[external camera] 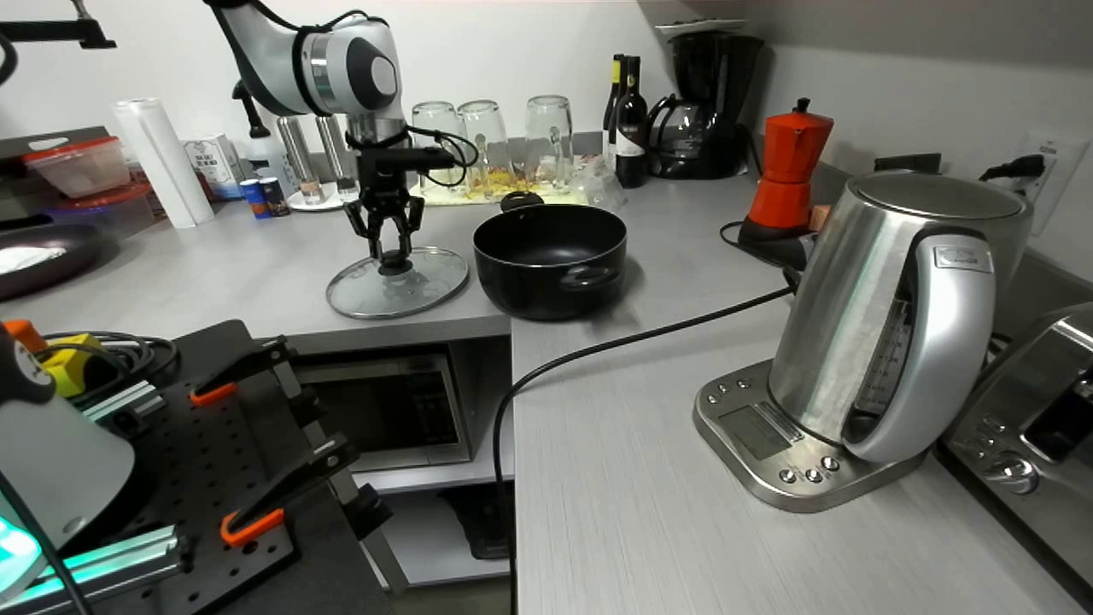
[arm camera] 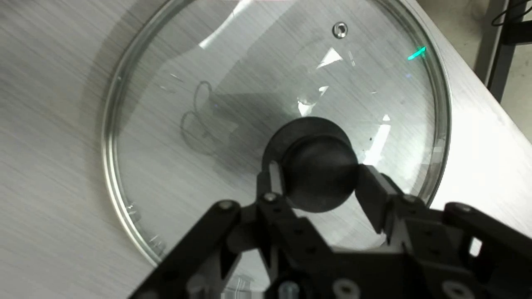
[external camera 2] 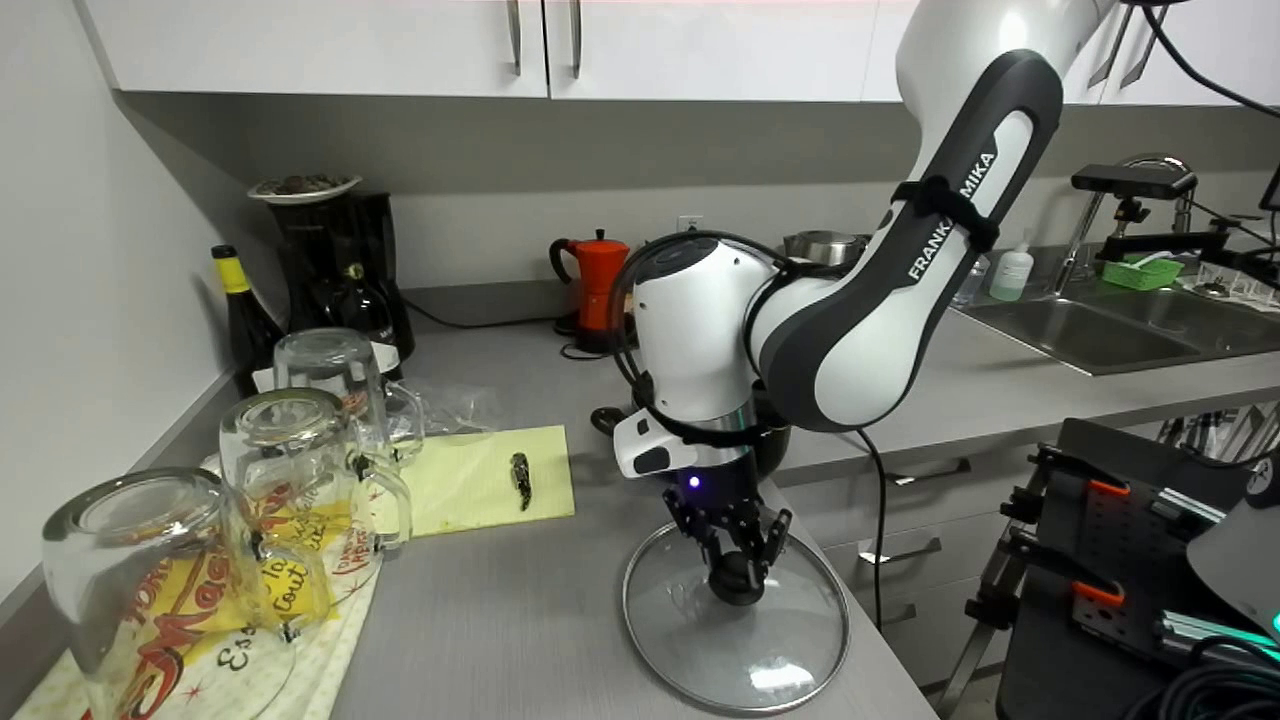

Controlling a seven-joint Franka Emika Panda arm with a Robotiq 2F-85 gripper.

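Note:
A round glass lid [external camera: 359, 292] with a steel rim lies on the counter near its front edge; its black knob [arm camera: 321, 172] points up. My gripper reaches down over it, one finger on each side of the knob. In the wrist view, the left fingertip [arm camera: 275, 179] and the right fingertip [arm camera: 369, 187] both appear to meet the knob's sides. Whether they clamp it firmly cannot be told. The second exterior view has the gripper [external camera 2: 738, 564] right above the lid [external camera 2: 780, 636], with the fingers partly covering the knob.
Right beside the lid stands an open black pot [external camera: 548, 282]. Upside-down glass mugs [external camera: 487, 149] line the back on a yellow cloth [external camera 2: 504, 474]. A black cable [external camera: 635, 336] crosses the counter to the steel kettle [external camera: 850, 307]. Counter just left of the lid is clear, but a pan, paper towel roll, tubs and cans stand farther left and back.

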